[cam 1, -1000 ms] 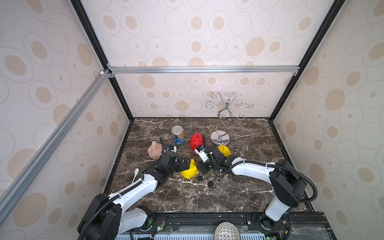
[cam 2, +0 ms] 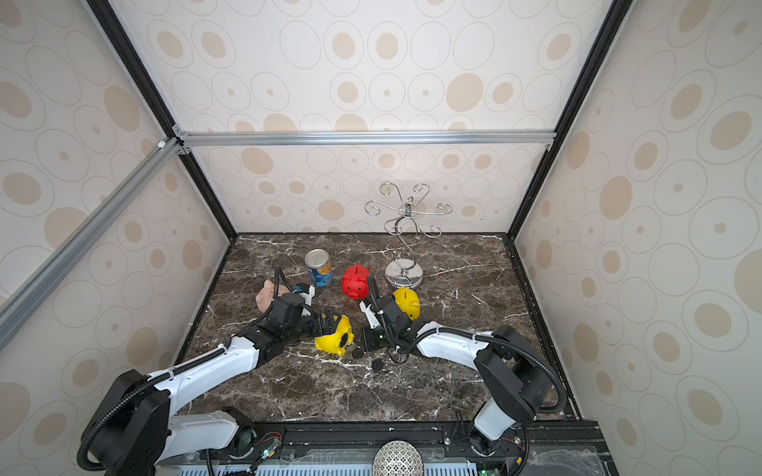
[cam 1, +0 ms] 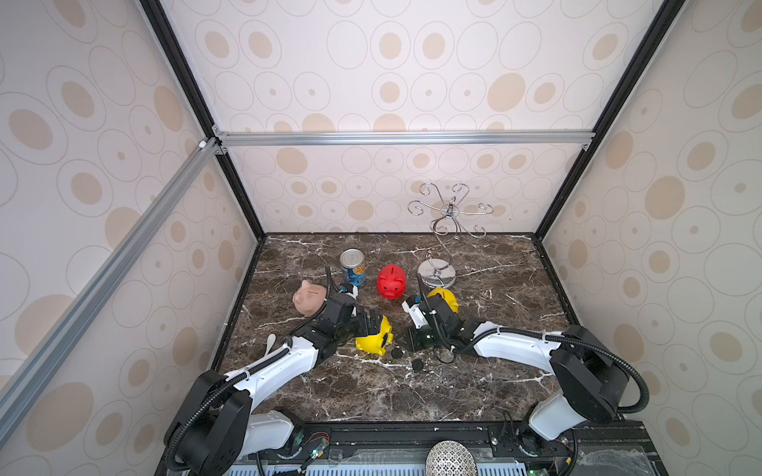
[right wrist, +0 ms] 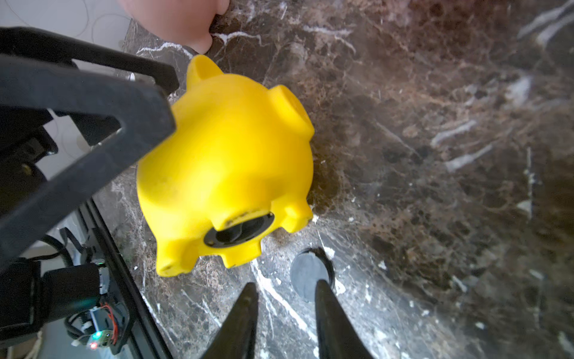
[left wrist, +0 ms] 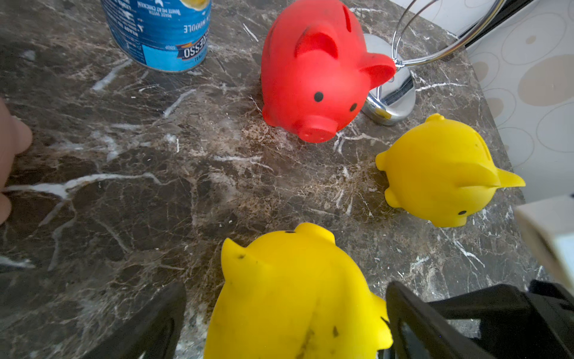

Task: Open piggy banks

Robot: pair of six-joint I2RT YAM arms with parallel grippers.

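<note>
A yellow piggy bank (left wrist: 293, 305) is held tilted between my left gripper's wide-set fingers. In the right wrist view its underside (right wrist: 236, 230) shows a dark oval opening, and a dark round disc (right wrist: 308, 275) lies beside it. My right gripper is just right of this bank, part open with nothing between its fingers. A red piggy bank (left wrist: 311, 77) and a second yellow piggy bank (left wrist: 442, 173) stand behind; a pink piggy bank (cam 1: 309, 298) is at the left.
A tin can (cam 1: 352, 267) stands at the back, with a metal stand (cam 1: 436, 273) to its right. A white spoon (cam 1: 270, 342) lies at the left. The front of the table (cam 1: 381, 388) is largely clear.
My right gripper has moved rightward and down, away from the front yellow bank. My left arm has shifted slightly right, and that bank has turned or tilted a little.
</note>
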